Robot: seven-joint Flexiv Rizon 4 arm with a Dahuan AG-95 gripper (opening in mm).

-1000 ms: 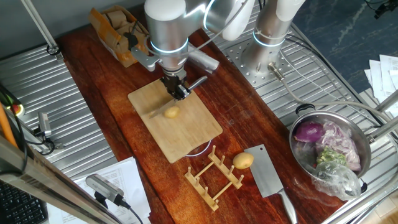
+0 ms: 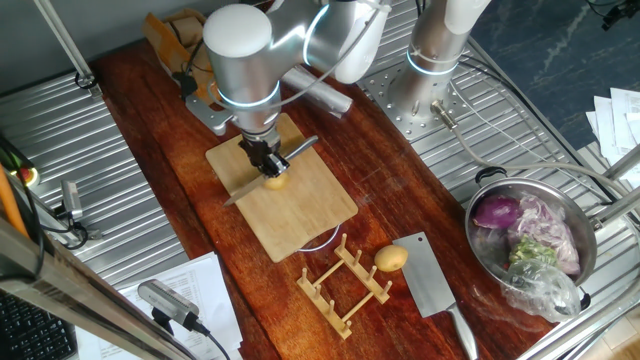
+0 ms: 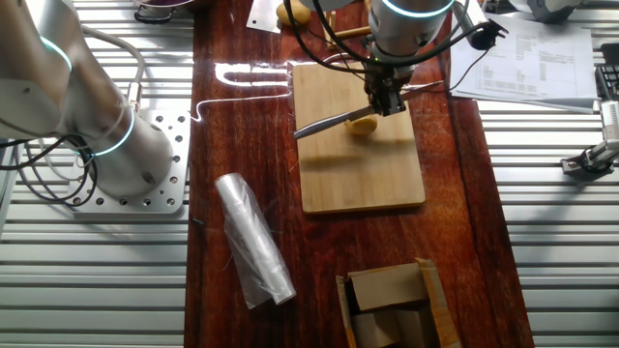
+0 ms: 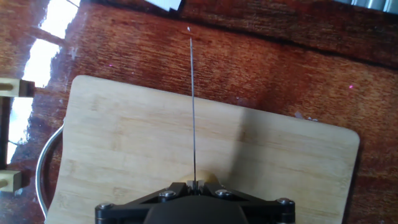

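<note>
My gripper is shut on a knife (image 4: 193,106), whose thin blade points straight ahead in the wrist view. A whole yellow potato (image 2: 276,183) rests on the wooden cutting board (image 2: 310,215). In exterior view 1 the knife crosses just over the potato's upper side, its blade toward the left and its grey handle (image 2: 302,147) toward the right. Exterior view 2 has the potato (image 3: 363,124) right beneath the gripper (image 3: 389,108). Whether the blade touches the potato I cannot tell; the fingers hide most of it in the wrist view.
A second potato (image 2: 391,258) lies between a wooden peg rack (image 2: 345,290) and a cleaver (image 2: 425,275). A metal pot (image 2: 590,240) holds an onion and bagged vegetables. A roll of plastic (image 3: 253,237) and an open cardboard box (image 3: 426,290) occupy the other end of the table.
My gripper and the knife have moved left across the board and slightly down in the view toward the potato. The knife now covers part of the potato, which stays in place.
</note>
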